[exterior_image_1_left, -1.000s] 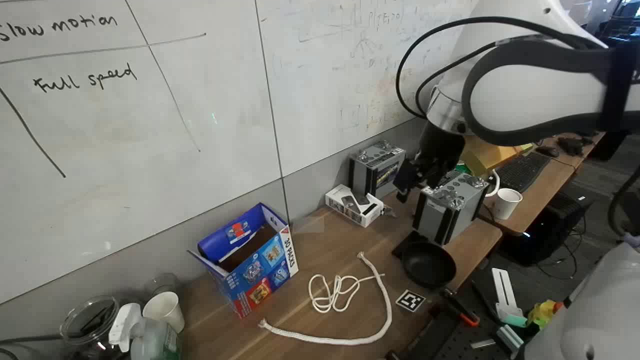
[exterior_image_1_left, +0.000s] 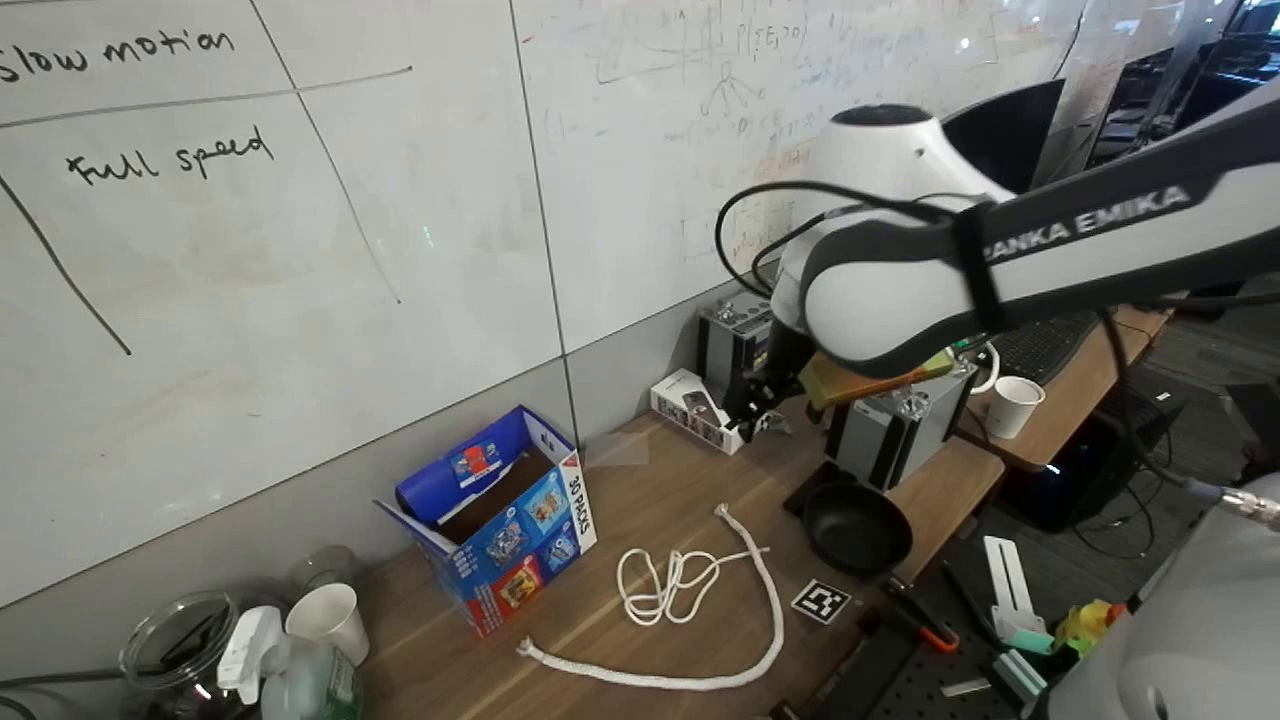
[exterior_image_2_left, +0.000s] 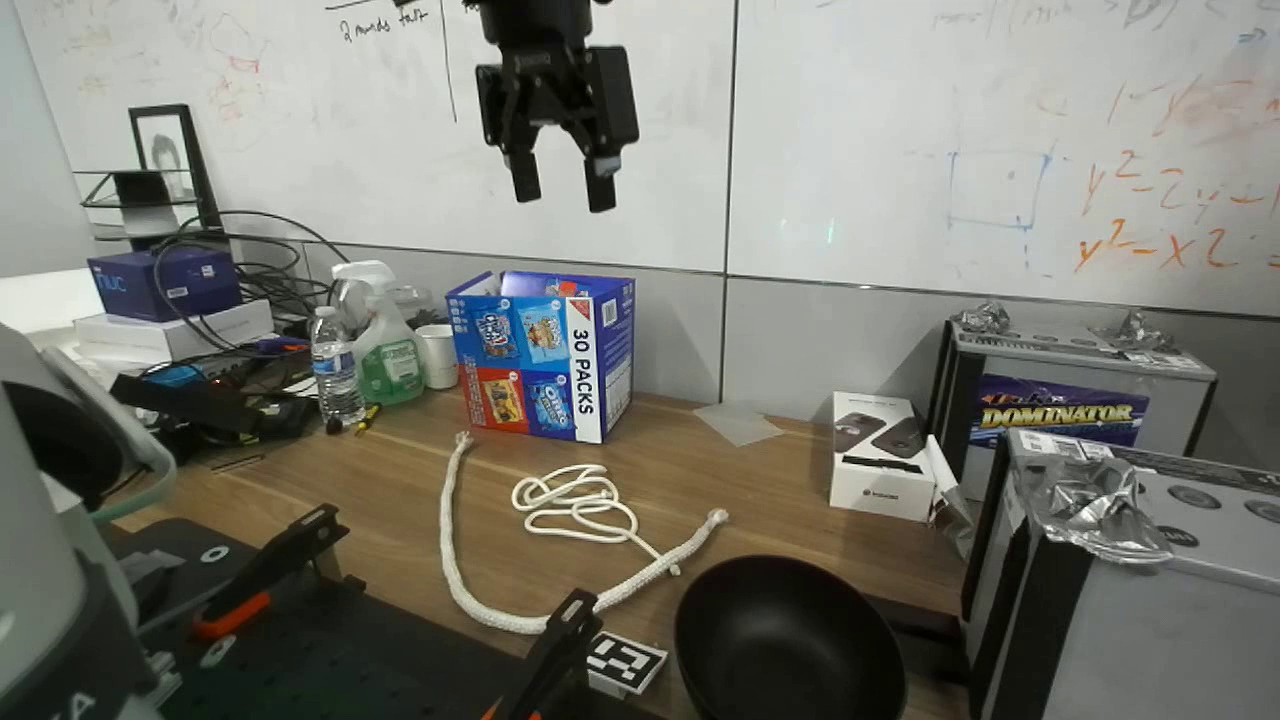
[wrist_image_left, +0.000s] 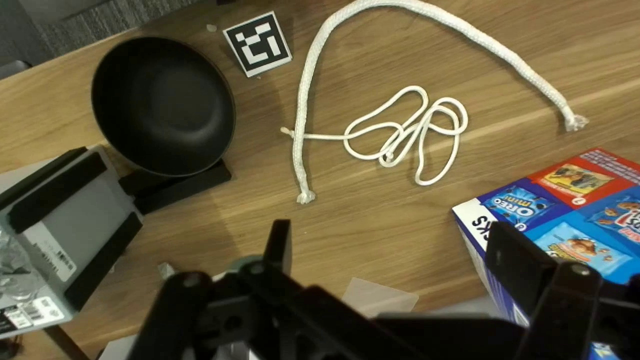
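High over the table, my gripper (exterior_image_2_left: 564, 194) points down with its fingers spread and nothing between them; in the wrist view the gripper is likewise open. A thick white rope (exterior_image_2_left: 453, 540) lies in a wide curve on the wood. Beside it, partly inside that curve, a thinner white cord (wrist_image_left: 393, 135) rests in loose loops, one end reaching the thick rope. The blue snack box (exterior_image_1_left: 504, 528) stands open at the top by the wall. A black bowl (wrist_image_left: 165, 105) sits at the opposite side of the rope.
Grey metal-cased units (exterior_image_1_left: 902, 414) and a white phone box (exterior_image_2_left: 882, 456) stand near the bowl. A spray bottle (exterior_image_2_left: 386, 348), a water bottle (exterior_image_2_left: 336, 366) and a paper cup (exterior_image_1_left: 327, 620) crowd the far side. A marker card (wrist_image_left: 258, 44) lies by the rope. Bare table separates rope and phone box.
In exterior view 1 the arm has swung left and the gripper has moved left, from near the front grey unit to near the phone box. The table items look unchanged.
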